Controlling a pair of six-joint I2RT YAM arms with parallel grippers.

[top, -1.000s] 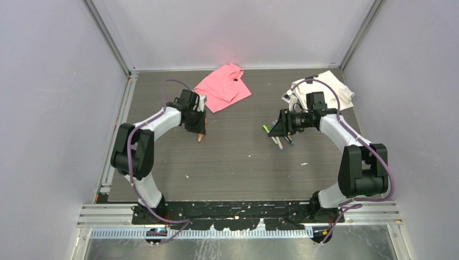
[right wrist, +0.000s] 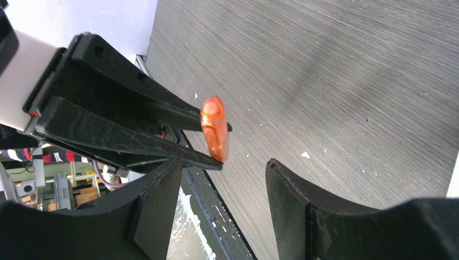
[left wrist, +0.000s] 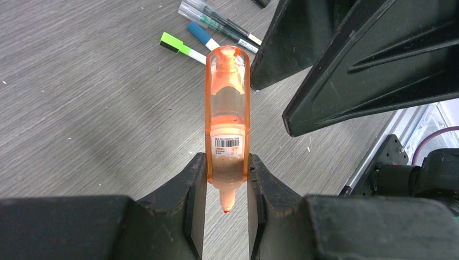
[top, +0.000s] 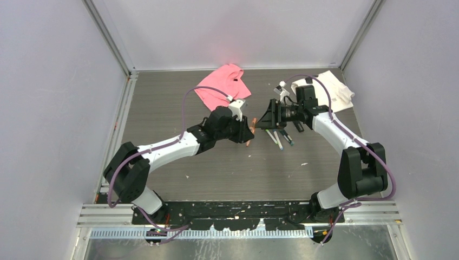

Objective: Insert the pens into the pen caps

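An orange capped pen (left wrist: 227,141) stands upright in the left wrist view, my left gripper (top: 248,135) shut on it. My right gripper is open and faces it from the right, its black fingers close beside the pen's upper part, with the pen's orange end seen at the gap between them. Green (left wrist: 176,43) and blue (left wrist: 198,32) markers lie on the table with two clear-capped pens (left wrist: 227,30), beyond the orange pen in the left wrist view.
A pink cloth (top: 222,84) lies at the back middle and a white cloth (top: 333,89) at the back right. The table (top: 227,173) is mostly clear at the front and left.
My left gripper has travelled right with the orange pen to the middle of the table. The right gripper has moved slightly left and up in the top view, closing the gap.
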